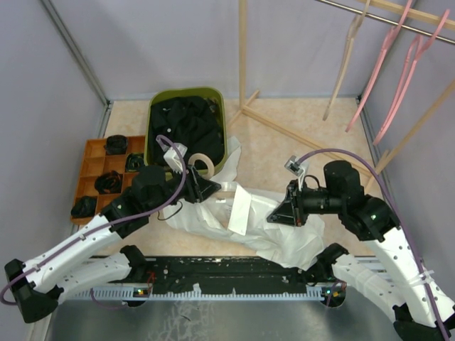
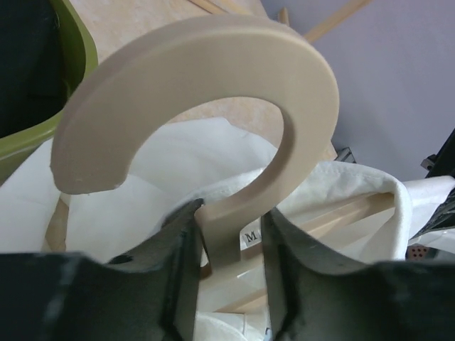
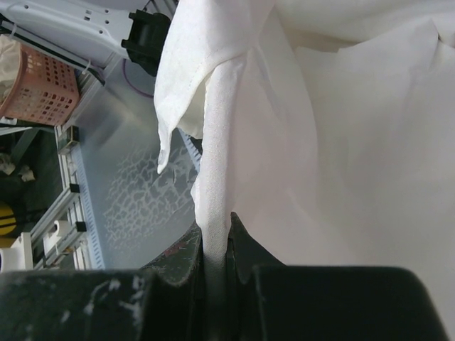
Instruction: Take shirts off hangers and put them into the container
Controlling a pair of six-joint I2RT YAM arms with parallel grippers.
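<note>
In the left wrist view, the beige hanger shows its hook large and its neck between the fingers of my left gripper. The fingers stand close on both sides of the neck; whether they press on it I cannot tell. The white shirt is spread between both arms, and the hanger's bar still runs inside its collar opening. My right gripper is shut on a narrow fold of the shirt, which rises between its fingers in the right wrist view. Much of the hanger's far side is hidden by cloth.
A green bin with dark cloth stands behind the left arm, beside an orange divided tray. Pink hangers and a beige one hang from the rail at upper right. Wooden rack legs lie across the back.
</note>
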